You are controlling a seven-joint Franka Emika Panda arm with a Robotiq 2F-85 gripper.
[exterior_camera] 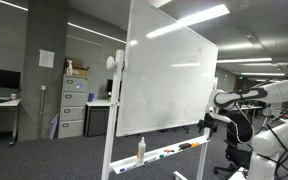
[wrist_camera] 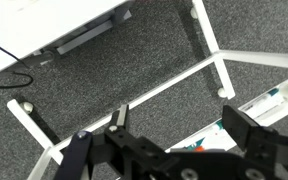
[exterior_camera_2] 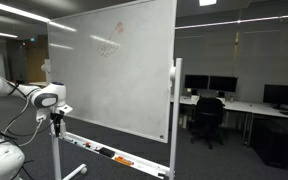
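Observation:
A large whiteboard (exterior_camera: 169, 70) on a white frame stands before the arm, with faint reddish marks (exterior_camera_2: 119, 28) near its top in exterior view 2. Along its lower edge runs a white tray (exterior_camera: 124, 166) holding several markers and a clear bottle (exterior_camera: 141, 150). My gripper (exterior_camera_2: 58, 126) hangs at the board's near side, close to the tray's end. In the wrist view its dark fingers (wrist_camera: 80, 152) are spread wide, with floor, frame and part of the tray showing between them. A red item and a green one (wrist_camera: 220, 124) lie on the tray near the right finger.
White legs and a crossbar (wrist_camera: 154, 92) of the stand spread over the carpet below. An orange item (exterior_camera_2: 122, 160) and a dark item (exterior_camera_2: 106, 152) rest on the tray. Desks with monitors and a chair (exterior_camera_2: 213, 112) are far behind.

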